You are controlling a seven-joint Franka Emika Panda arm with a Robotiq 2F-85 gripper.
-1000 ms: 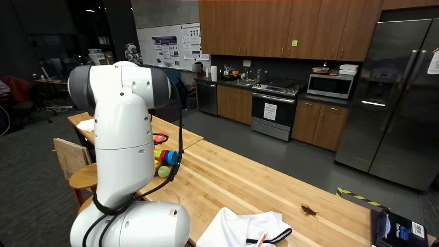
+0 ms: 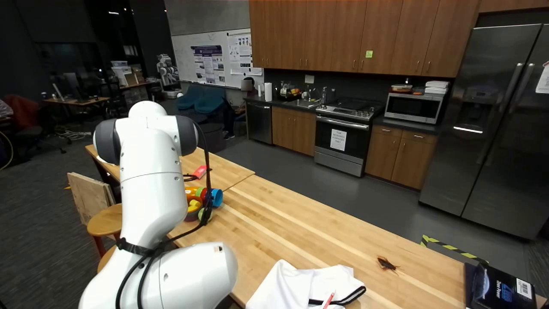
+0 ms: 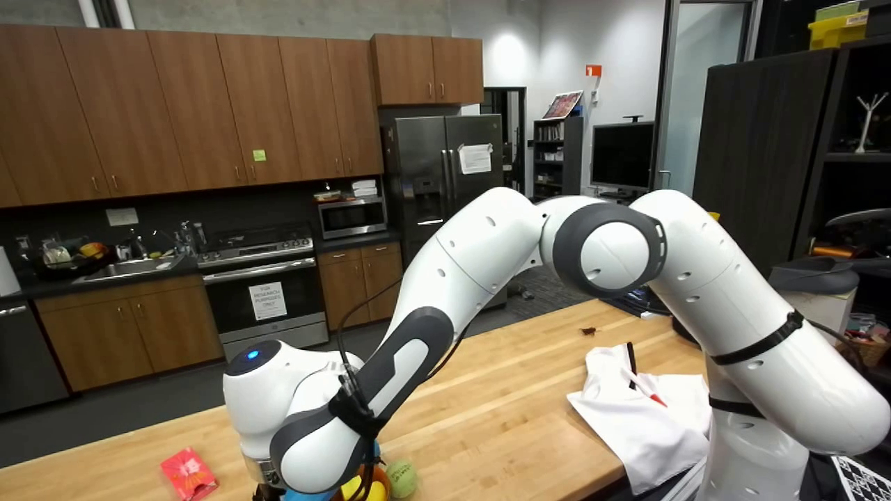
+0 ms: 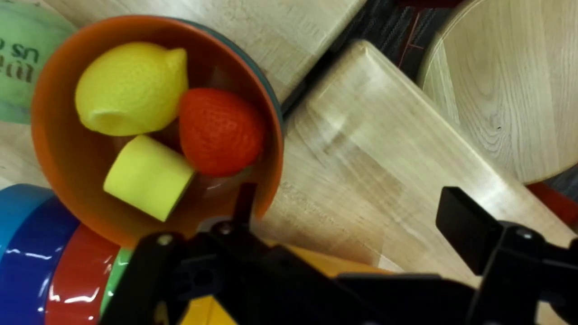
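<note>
In the wrist view my gripper is open, with bare wooden tabletop visible between its spread fingers. The left finger overlaps the right rim of an orange bowl in this view; whether they touch I cannot tell. Inside the bowl lie a yellow lemon, a red strawberry and a yellow cylindrical block. A teal edge shows beneath the bowl. The right finger appears over the table to the bowl's right. Both exterior views largely hide the fingertips.
A pale green ball and a row of colored rings crowd the bowl. A red packet lies nearby. White cloth with a red-and-white pen covers the near edge. A round stool stands below. Mid-table is clear.
In exterior view 1 the arm's elbow has dropped and swung slightly left. The ball and colored rings are now more covered by the arm's cable; a bowl shows beside them.
</note>
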